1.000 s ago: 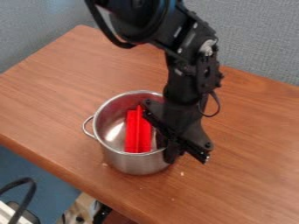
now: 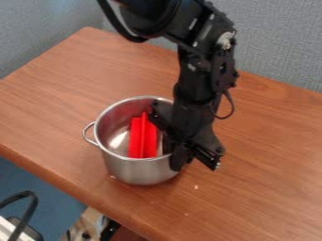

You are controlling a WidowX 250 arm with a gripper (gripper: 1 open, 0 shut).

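Note:
A steel pot (image 2: 132, 166) with a wire handle on its left stands near the table's front-left edge. Inside it lies a red object (image 2: 137, 136), upright-looking and partly hidden behind the arm. The black gripper (image 2: 179, 155) is low at the pot's right rim, angled down; its fingertips are dark and overlap the rim, so I cannot make out whether anything is between them.
The wooden table (image 2: 270, 179) is clear to the right and at the back left. A grey partition (image 2: 51, 24) runs behind it. Cables and a pale item sit below the table's left edge.
The gripper and arm are slightly further left than a second ago, and the pot appears slightly further left too.

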